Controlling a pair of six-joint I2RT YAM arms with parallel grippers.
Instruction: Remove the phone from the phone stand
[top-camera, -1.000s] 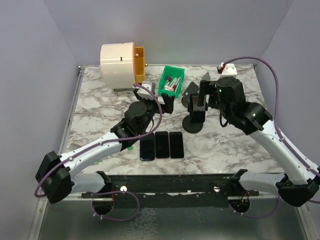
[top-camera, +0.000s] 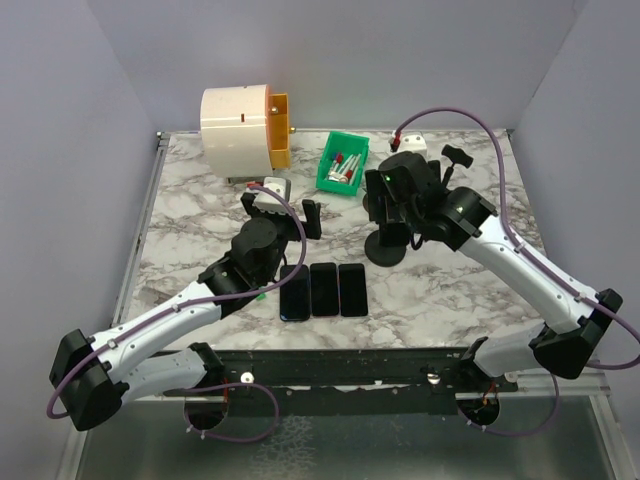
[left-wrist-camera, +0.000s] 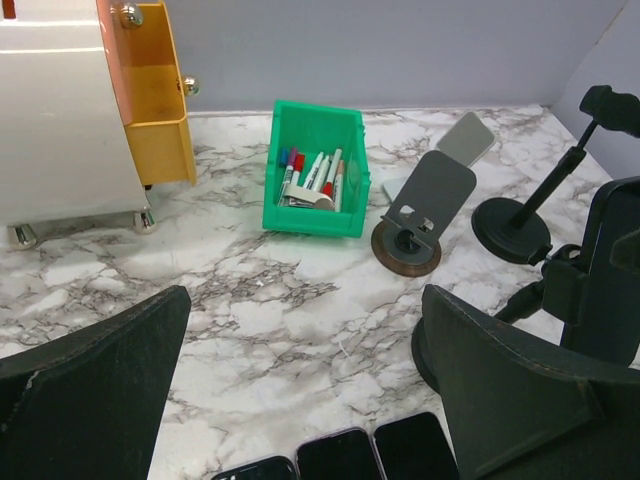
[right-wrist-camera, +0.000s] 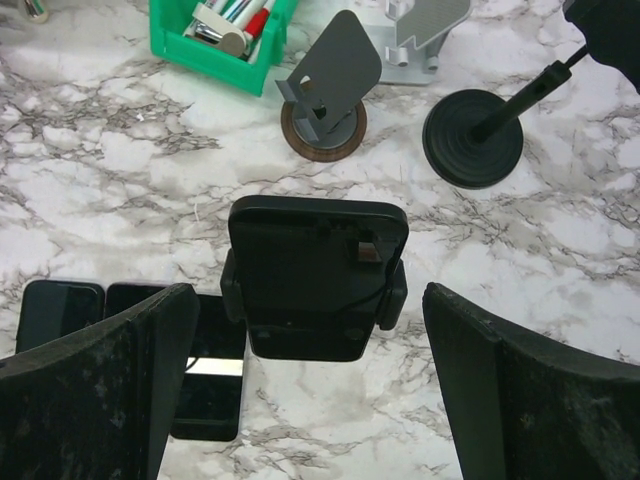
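A black phone rests in a black stand with a round base, seen from above in the right wrist view and from the side at the right of the left wrist view. My right gripper is open over it, its fingers either side of the phone's lower part in that view; whether they touch cannot be told, though gaps show. In the top view it partly hides the phone. My left gripper stands open left of the stand, nothing between its fingers.
Several phones lie flat front-left of the stand. Behind are other stands, a green bin of markers and a white cylinder cabinet with an orange drawer. The front right is clear.
My right gripper has moved left over the phone stand. My left arm has drawn back to the left from where it was a second ago.
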